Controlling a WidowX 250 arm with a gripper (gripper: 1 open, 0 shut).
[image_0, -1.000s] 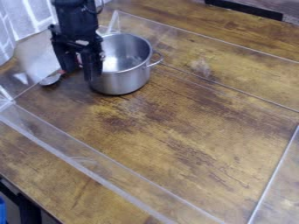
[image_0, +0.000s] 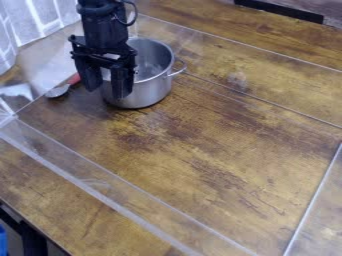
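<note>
My black gripper (image_0: 104, 72) hangs over the left part of a steel pot (image_0: 142, 91) at the upper left of the table. Its fingers overlap the pot's left rim and wall; whether they are open or shut, or touch the pot, I cannot tell. A ladle-like metal utensil (image_0: 58, 91) lies left of the pot, partly hidden, near something reddish.
The wooden table (image_0: 201, 170) is bare across its middle, front and right. Clear panels or strips (image_0: 127, 212) run along its edges. A light translucent sheet (image_0: 20, 55) stands at the back left.
My gripper has shifted slightly to the right, further over the pot. The pot stands in about the same place.
</note>
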